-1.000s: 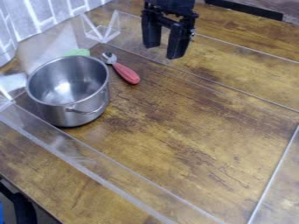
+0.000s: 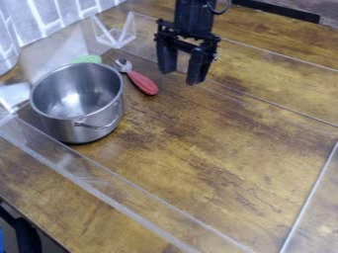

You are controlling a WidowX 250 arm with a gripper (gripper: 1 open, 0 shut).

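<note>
My black gripper [image 2: 185, 61] hangs over the back middle of the wooden table, pointing down, its two fingers spread apart with nothing seen between them. Below and left of it lies a utensil with a red handle [image 2: 142, 83] and a metal head. A large steel pot [image 2: 77, 126] stands at the left of the table, left of the utensil.
A small green item [image 2: 87, 59] and a pale object [image 2: 14, 97] lie near the pot at the left. Clear plastic edging [image 2: 53, 40] runs along the back left. The middle and right of the table [image 2: 224, 168] are bare.
My gripper has moved slightly down in the view. The pot and the utensil have not moved.
</note>
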